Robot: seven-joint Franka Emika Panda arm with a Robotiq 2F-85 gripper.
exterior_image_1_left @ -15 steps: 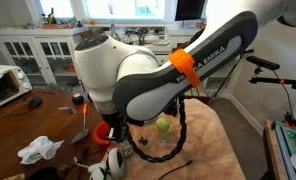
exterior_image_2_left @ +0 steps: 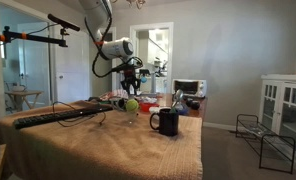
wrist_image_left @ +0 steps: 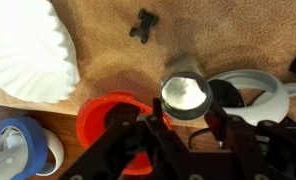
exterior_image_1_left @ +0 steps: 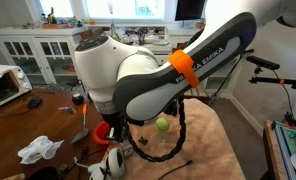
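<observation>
In the wrist view a small round cup-like object (wrist_image_left: 186,94) with a pale, shiny top stands between the fingertips of my gripper. The fingers are closed on it, one dark finger at either side. Just left of the gripper lies a red bowl (wrist_image_left: 91,124), partly hidden by the dark finger. The arm covers most of the hand in exterior view 1. From the other side, in exterior view 2, the gripper (exterior_image_2_left: 132,86) hangs low over the far part of the table, too small to show what it holds.
White fluted paper (wrist_image_left: 30,48), a blue tape roll (wrist_image_left: 24,146) and a small black piece (wrist_image_left: 143,25) surround the gripper. A white rounded vessel (wrist_image_left: 271,104) is close on the right. A black mug (exterior_image_2_left: 166,122) and a green ball (exterior_image_2_left: 132,105) occupy the tan cloth.
</observation>
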